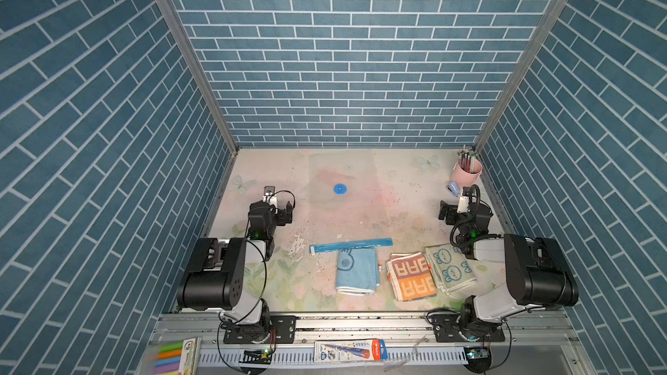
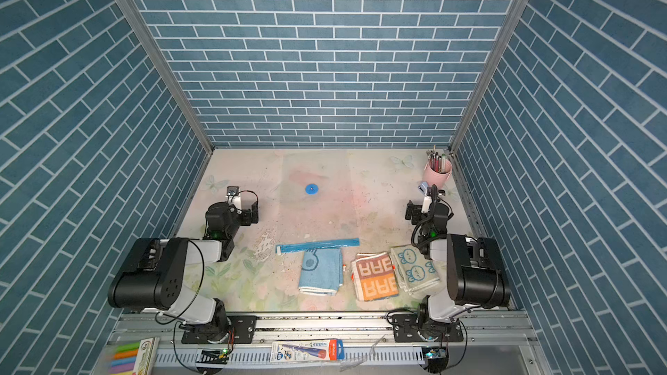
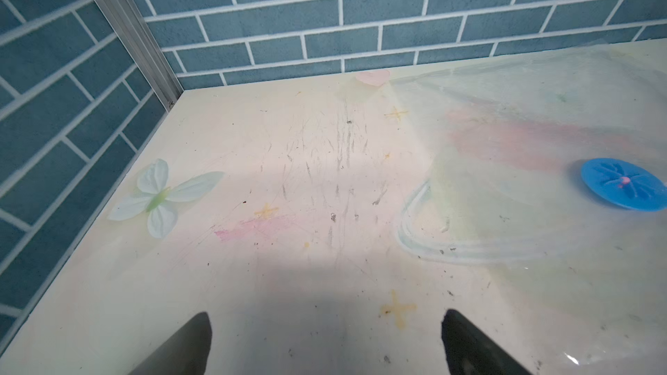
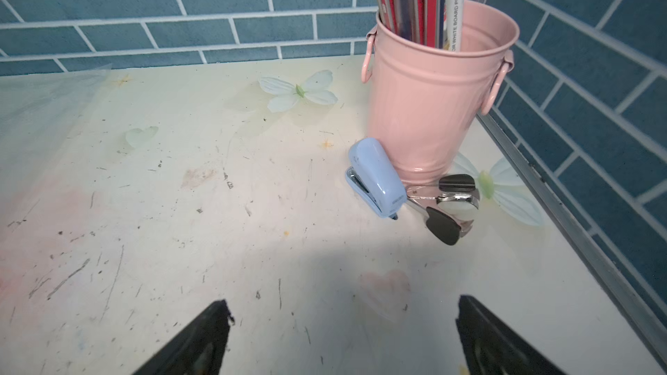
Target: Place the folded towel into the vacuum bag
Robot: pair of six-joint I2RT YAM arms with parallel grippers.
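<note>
A clear vacuum bag [image 1: 386, 215] lies flat in the middle of the table, its round blue valve [image 1: 339, 189] towards the back and a blue strip [image 1: 351, 246] along its front edge. Just in front of that strip sits a folded blue towel [image 1: 357, 272]. To its right are a folded orange-and-brown towel [image 1: 412, 277] and a folded beige towel with blue drawings [image 1: 451, 266]. My left gripper is open and empty, left of the bag. Over the table's right side my right gripper is open too, nothing between its fingers.
A pink bucket of pens [image 4: 434, 90] stands at the back right corner. Against its base rest a light blue stapler [image 4: 377, 179] and a metal clip [image 4: 448, 209]. Bare table [image 3: 278, 187] shows left of the bag. Packaged items lie outside the front rail.
</note>
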